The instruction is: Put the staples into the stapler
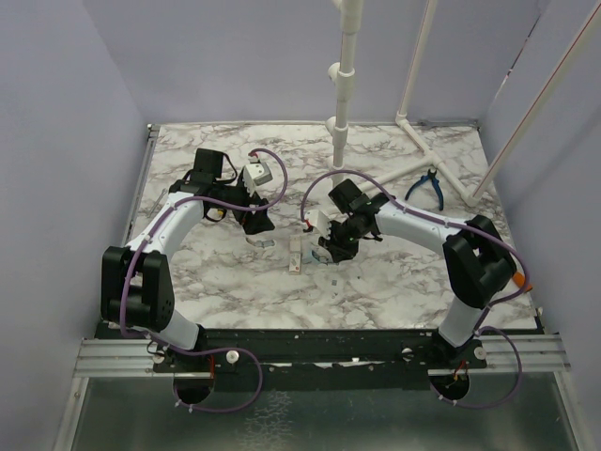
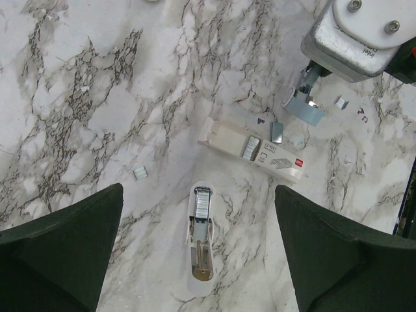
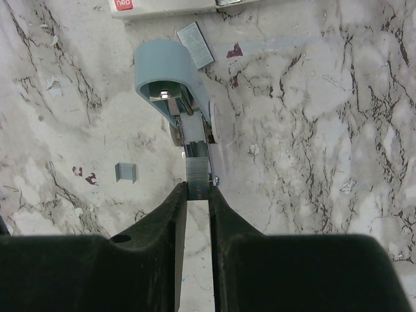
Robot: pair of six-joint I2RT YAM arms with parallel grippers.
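My right gripper is shut on a strip of staples [image 3: 197, 175], held over the channel of an opened light blue stapler [image 3: 170, 62]; whether it rests fully inside is unclear. In the left wrist view that stapler [image 2: 305, 110] is partly behind the right arm. My left gripper is open above a white stapler [image 2: 200, 283] lying opened with staples in it, between but below its fingers. A staple box [image 2: 276, 159] lies between the two staplers, with a loose staple strip [image 3: 195, 44] beside it.
Small staple pieces [image 3: 125, 172] [image 2: 140, 172] lie loose on the marble table [image 1: 244, 301]. Blue pliers [image 1: 424, 188] and white pipe framework [image 1: 427, 155] are at the back right. The front of the table is mostly clear.
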